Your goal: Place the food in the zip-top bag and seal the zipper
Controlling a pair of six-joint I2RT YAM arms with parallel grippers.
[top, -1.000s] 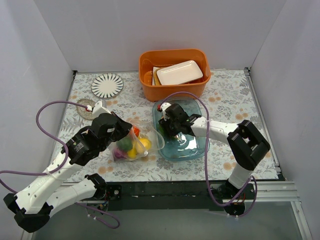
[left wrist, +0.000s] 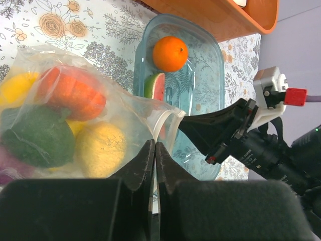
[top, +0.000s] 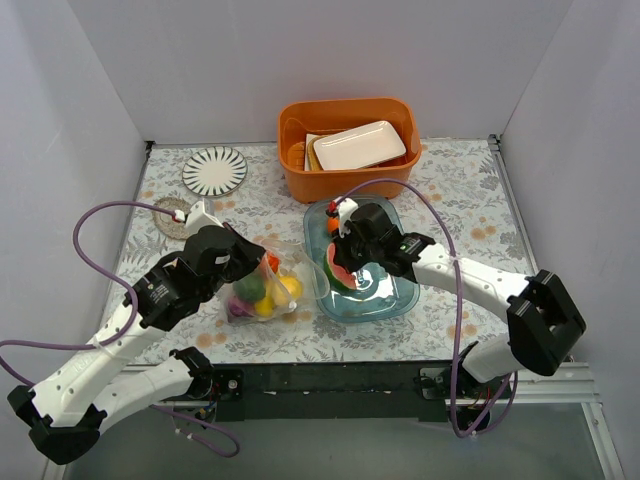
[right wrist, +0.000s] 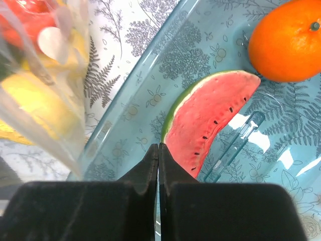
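Observation:
The watermelon slice lies in the blue clear bin, its red face up in the right wrist view. My right gripper is shut with nothing between its fingers, above the slice's near end, which its tips partly hide. At the slice's far end sits an orange, also in the bin. The clear zip bag holds a green pepper-like piece, a red-orange piece, yellow pieces and a purple one. My left gripper is shut on the bag's rim, beside its mouth.
Behind the bin stands an orange tub with a white tray in it. A striped plate and a woven coaster lie at the back left. Bare table shows right of the bin.
My right gripper missed the watermelon slice; its fingers closed without getting hold of it. The right gripper has risen off the slice. The slice stays in the bin. The left arm has not moved.

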